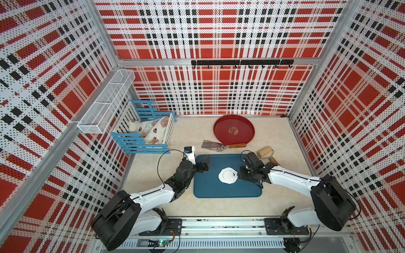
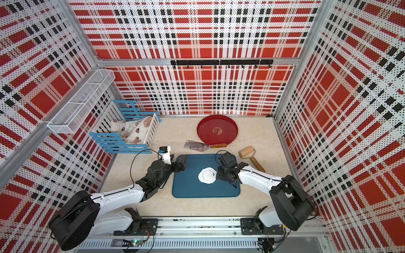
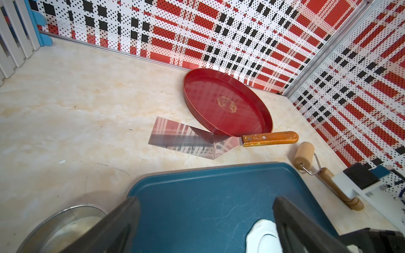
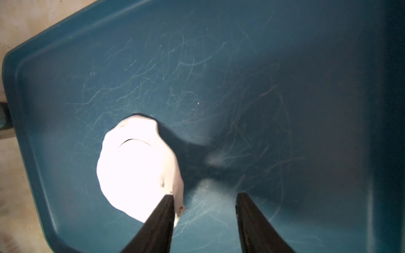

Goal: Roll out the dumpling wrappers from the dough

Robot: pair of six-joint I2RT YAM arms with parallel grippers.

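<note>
A flat, white piece of dough (image 4: 137, 168) with an uneven outline and a round mark pressed in it lies on the blue tray (image 4: 253, 105). Its right side stands slightly raised in the right wrist view. My right gripper is open, its left finger (image 4: 162, 219) overlapping the dough's edge in that view; whether they touch I cannot tell. Over the tray's left end hangs my left gripper, open and holding nothing. The rolling pin (image 3: 304, 156), a wooden roller on a wire frame with a handle, rests on the table right of the tray.
Behind the tray lies a metal spatula (image 3: 185, 137) with a wooden handle, partly against a round red tray (image 3: 227, 101). A metal ring (image 3: 54, 227) sits by the tray's left edge. At the back left stands a blue and white crib (image 1: 141, 130) with dolls.
</note>
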